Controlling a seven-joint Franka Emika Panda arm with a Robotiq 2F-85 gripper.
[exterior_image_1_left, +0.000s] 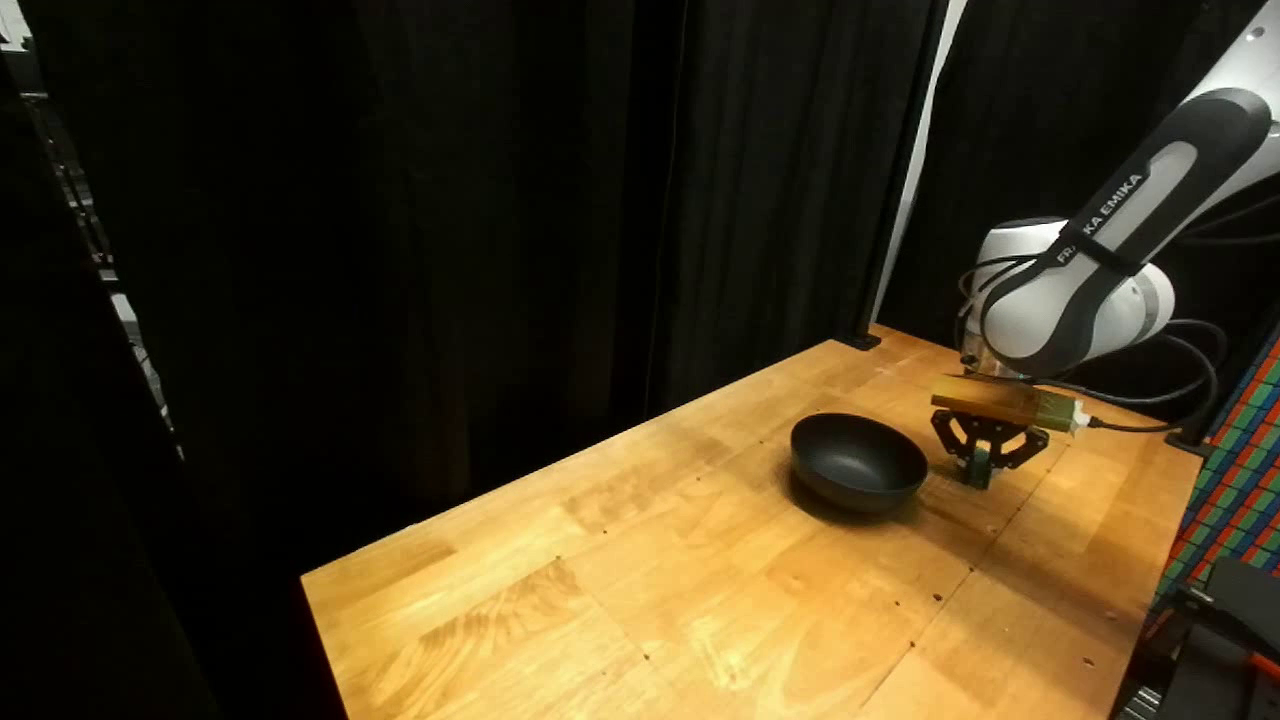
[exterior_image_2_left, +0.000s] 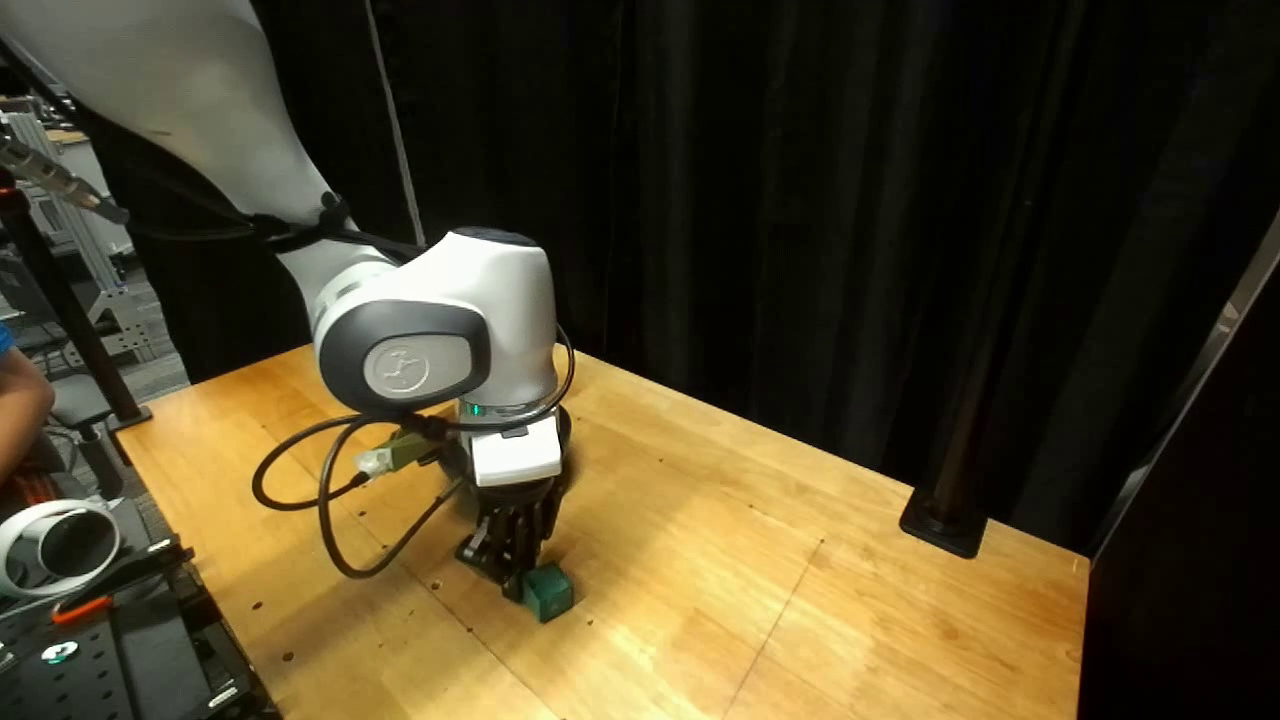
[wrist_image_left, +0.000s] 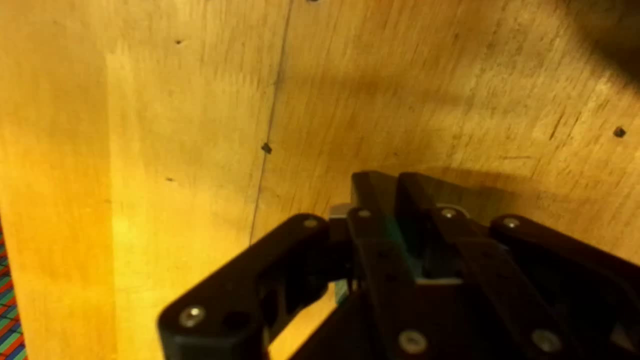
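A small green block (exterior_image_2_left: 548, 592) rests on the wooden table, touching or very close to my gripper's fingers. In the second exterior view my gripper (exterior_image_2_left: 513, 588) points down at the table, and the block shows at the right of its fingertips. The wrist view has the fingers (wrist_image_left: 373, 198) drawn close together, a narrow gap between their tips. Bits of green (wrist_image_left: 340, 291) appear around and behind them. I cannot tell whether any of the block is pinched. From the first exterior view, the black bowl (exterior_image_1_left: 858, 462) stands just left of my gripper (exterior_image_1_left: 981, 470).
The table (exterior_image_1_left: 672, 540) is clear to the left of the bowl and toward its front. Black curtains (exterior_image_1_left: 480, 240) hang along the back edge. A cable (exterior_image_2_left: 342, 546) loops out from the wrist. Dark equipment (exterior_image_2_left: 132, 636) stands past the table's edge.
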